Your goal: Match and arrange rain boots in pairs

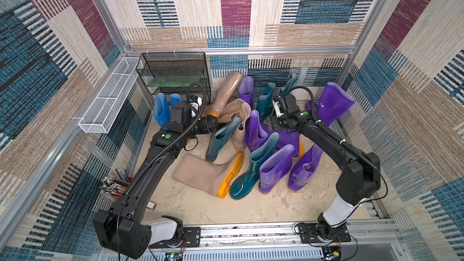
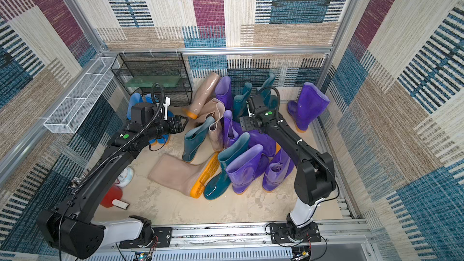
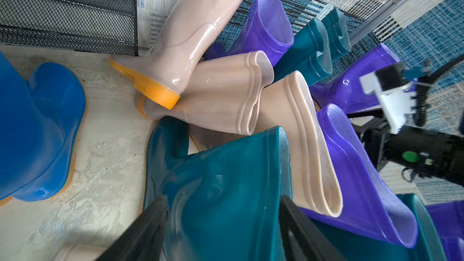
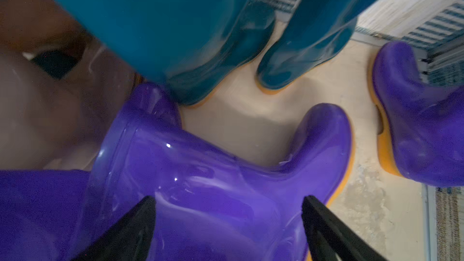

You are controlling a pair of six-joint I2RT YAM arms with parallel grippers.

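Observation:
My left gripper is open above a teal boot, fingers on either side of it in the wrist view, with no grip showing. My right gripper hangs over a lying purple boot, its fingers apart and nothing visibly held. Purple boots and a teal boot stand at the front. Two teal boots stand at the back, partly behind the right arm. Beige boots lean in a heap, and another beige boot lies on its side. Blue boots stand at back left.
Behind the blue boots is a black mesh rack. A white wire basket hangs on the left wall. One purple boot stands apart at the back right. The table's front strip is bare except for a red object and small white items at the left.

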